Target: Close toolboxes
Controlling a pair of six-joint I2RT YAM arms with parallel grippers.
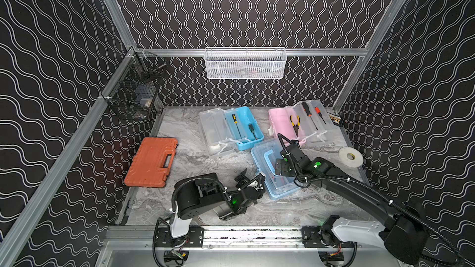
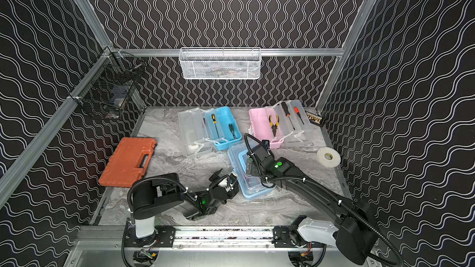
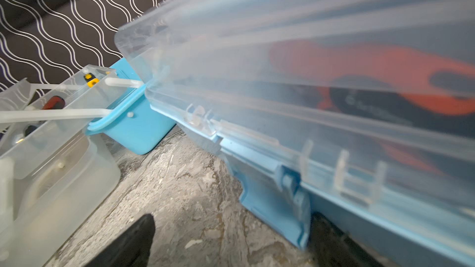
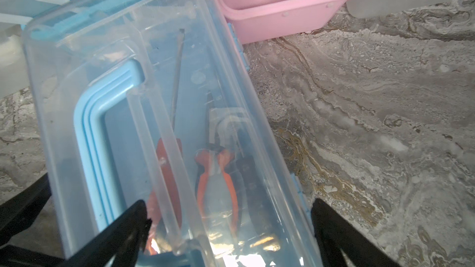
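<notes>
The nearest blue toolbox has its clear lid [image 1: 288, 154] down over the tools inside. In the left wrist view a blue latch [image 3: 267, 205] hangs unfastened from its front side. My left gripper is open low beside that latch; its right finger is close to the latch, and contact cannot be told. Over the lid stands my right gripper, open, with the toolbox lid between its fingers in view; whether it touches is unclear. Behind, another blue toolbox [image 1: 256, 136] and a pink toolbox [image 1: 279, 118] lie open with their clear lids folded back.
An orange-red case [image 1: 151, 163] lies at the left, and a roll of white tape [image 1: 350, 157] at the right. A white wire basket [image 1: 245, 64] hangs on the back wall, a black one [image 1: 133, 94] at the left. Bare table separates the orange-red case from the toolboxes.
</notes>
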